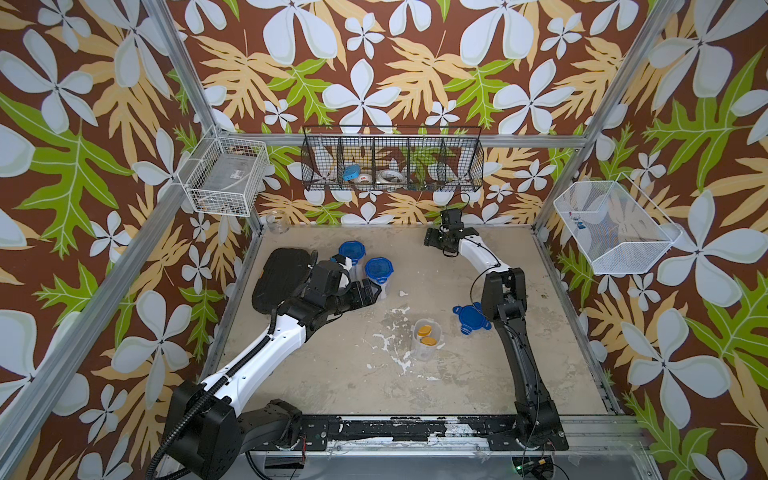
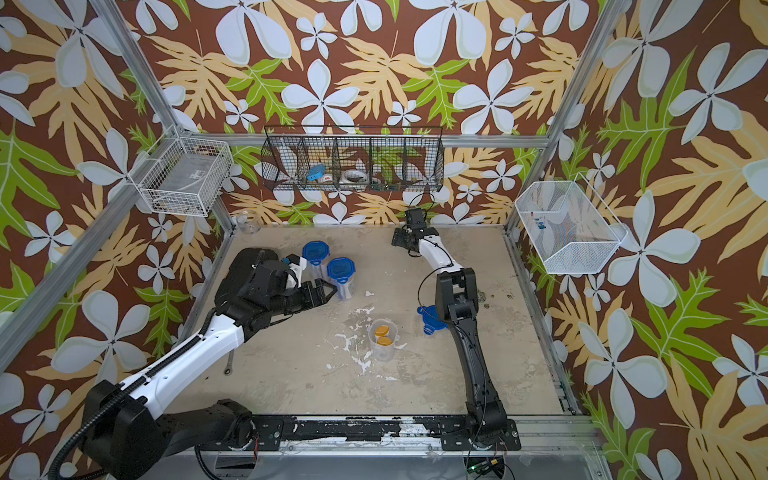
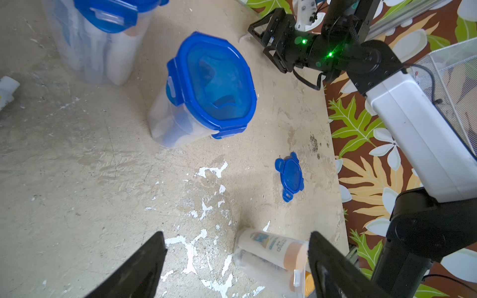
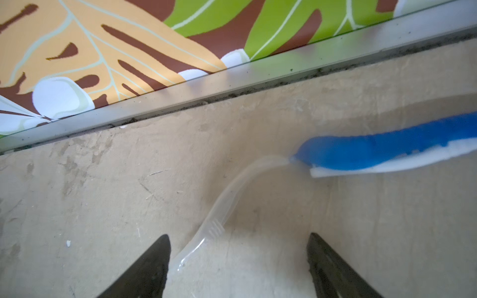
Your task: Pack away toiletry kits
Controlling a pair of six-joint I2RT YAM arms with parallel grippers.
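Two blue-lidded clear containers (image 1: pixel 378 269) (image 1: pixel 352 251) stand left of centre, items inside. An open clear container (image 2: pixel 382 344) lies at front centre, orange-capped items in it; a loose blue lid (image 1: pixel 473 318) lies to its right. In the right wrist view a toothbrush (image 4: pixel 377 151) with blue and white handle and clear tip lies near the back edge, between and beyond the open fingers of my right gripper. My left gripper is open above the table beside the lidded containers, nothing between its fingers.
A black pad (image 1: pixel 274 272) lies at left. A divided wire basket (image 1: pixel 391 160) hangs on the back wall, white baskets (image 1: pixel 224 176) (image 1: pixel 616 228) on the side walls. The table's middle is fairly clear.
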